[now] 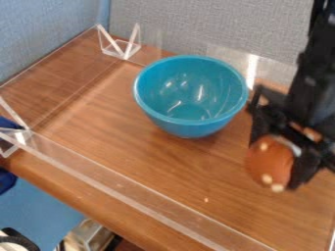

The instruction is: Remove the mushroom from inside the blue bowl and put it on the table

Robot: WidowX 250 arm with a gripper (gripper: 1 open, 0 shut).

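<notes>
An orange mushroom (pixel 269 160) with pale spots hangs in my black gripper (pixel 291 159), which is shut on it at the right of the view. Both are somewhat blurred, and the fingers hide part of the mushroom. Wooden tabletop lies beneath and around it; how high above the wood it is, I cannot tell. The blue bowl (pixel 157 95) stands upright at the upper middle, left of and behind the gripper. Its inside looks empty, with only light reflections showing.
Bare wooden table (pixel 157 167) stretches across the middle and front. Clear low walls edge it, with a white bracket (pixel 120 43) at the back left and another bracket (pixel 12 139) at the left. Grey panels stand behind.
</notes>
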